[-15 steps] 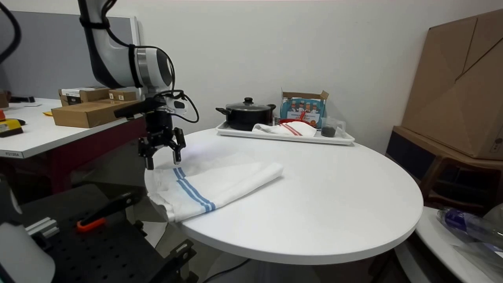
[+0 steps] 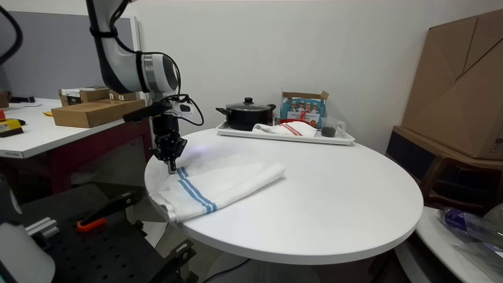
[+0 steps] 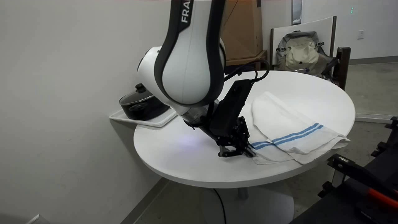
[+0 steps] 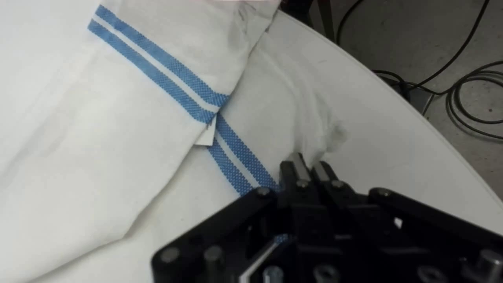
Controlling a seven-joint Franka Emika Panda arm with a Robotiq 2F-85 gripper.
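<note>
A white towel with blue stripes (image 2: 221,188) lies loosely folded at the left side of the round white table, part of it reaching the rim. My gripper (image 2: 171,170) points down at the towel's far left corner. In the wrist view the gripper is shut on the towel (image 4: 118,155), its fingertips nearly together with bunched cloth (image 4: 313,136) rising between them. From the other side, the gripper (image 3: 249,152) touches down at the edge of the towel (image 3: 294,140). Exactly how much cloth is pinched is hidden by the fingers.
At the back, a white tray (image 2: 283,137) holds a black lidded pot (image 2: 247,115), a red-striped cloth (image 2: 287,128) and a colourful box (image 2: 303,109). The right half of the round table (image 2: 339,203) is clear. A side desk (image 2: 61,136) with cardboard boxes stands left.
The fingers have come together from wide apart, gathering the towel's corner between them. The arm has shifted slightly right in exterior view 1, and the towel has moved slightly with it.
</note>
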